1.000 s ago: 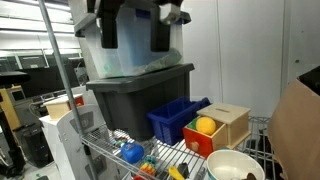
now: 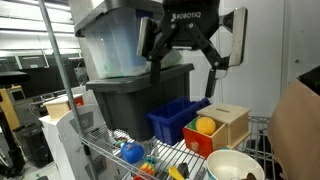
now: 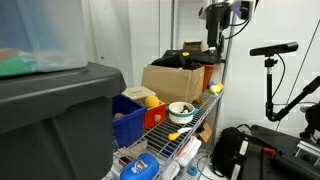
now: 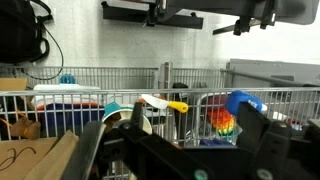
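Observation:
My gripper [image 2: 182,88] stands open above the wire shelf, its two fingers wide apart with nothing between them. In exterior view 2 the gripper hangs high at the right, above the cardboard box. On the shelf is a white bowl [image 2: 235,164] with something dark inside. Close to it lies a tool with a yellow handle [image 4: 177,106] and a pale blade. A blue rounded object [image 2: 132,152] rests nearer the shelf's front edge. The wooden box [image 2: 231,121] holds an orange ball [image 2: 206,126] in a red-sided part, beside a blue bin [image 2: 172,121].
A large black tote [image 2: 140,100] with a clear bin on top stands at the shelf's left end. Opposite, a cardboard box [image 3: 172,84] rises behind the bowl. Wire rails [image 4: 60,88] edge the shelf.
In exterior view 1 my gripper has moved to the right and lower in the picture, staying open throughout. The objects on the shelf have kept their places.

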